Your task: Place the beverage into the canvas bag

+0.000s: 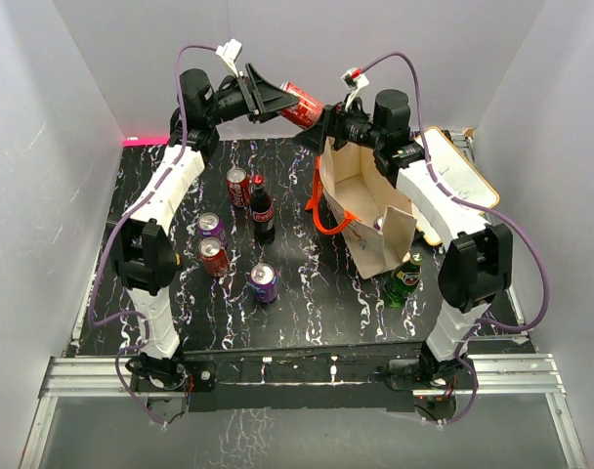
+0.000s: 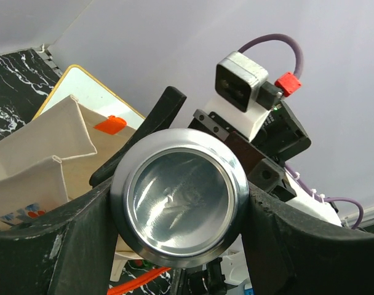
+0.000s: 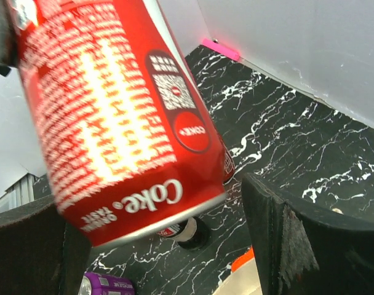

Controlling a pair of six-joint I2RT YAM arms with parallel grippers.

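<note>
A red Coke can [image 1: 302, 106] is raised between the grippers, over the upper left of the canvas bag [image 1: 375, 234]. My left gripper [image 1: 275, 101] is shut on one end; its round silver end [image 2: 179, 196] fills the middle of the left wrist view. My right gripper [image 1: 321, 127] is open at the can's other end, which looms close in the right wrist view [image 3: 119, 123]; whether it touches cannot be told. The cream bag stands open, orange strap hanging out, with something partly visible inside.
Several cans [image 1: 263, 282] and a cola bottle [image 1: 262, 217] stand on the left and middle of the marble table [image 1: 307, 313]. A green bottle [image 1: 403, 281] stands by the bag's front right, a white board [image 1: 458, 186] behind it at right.
</note>
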